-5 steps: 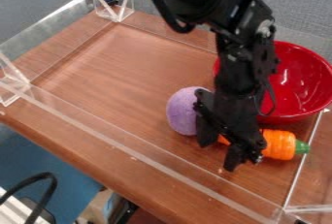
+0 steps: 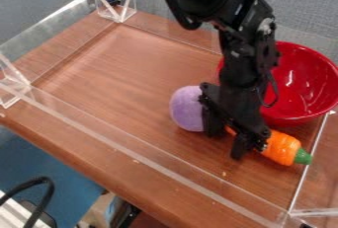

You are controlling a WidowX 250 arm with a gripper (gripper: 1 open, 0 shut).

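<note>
My black gripper (image 2: 231, 128) is low on the wooden table at the right, over an orange carrot (image 2: 282, 149) with a green tip. A purple round object (image 2: 187, 109) lies just left of the gripper, partly hidden by it. The fingers reach down around the carrot's left part; whether they are shut on it cannot be made out. A red bowl (image 2: 306, 79) sits behind the gripper at the back right.
Clear plastic walls (image 2: 79, 117) edge the work area. The left and middle of the table (image 2: 113, 69) are bare. A black cable lies at the bottom left, off the table.
The gripper has shifted slightly up and back from where it was a second ago. The carrot's visible end has moved a little left, and the purple object slightly back.
</note>
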